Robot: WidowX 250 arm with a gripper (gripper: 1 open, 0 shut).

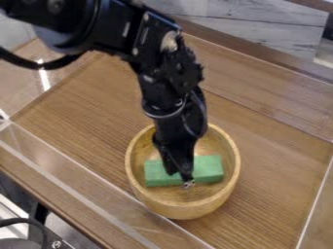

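Observation:
A round tan wooden bowl (pixel 182 202) stands near the front of the wooden table. Inside it lies a green rectangular block (pixel 163 173). The black arm comes down from the top left, and its gripper (pixel 184 173) hangs in the bowl over the block, its tips at or just above the green surface and partly hiding it. The gripper looks shut; whether it touches the block is unclear.
The wooden tabletop (pixel 264 146) is bare to the left, behind and right of the bowl. A grey wood-look wall (pixel 260 29) runs along the back. Black cables show at the lower left.

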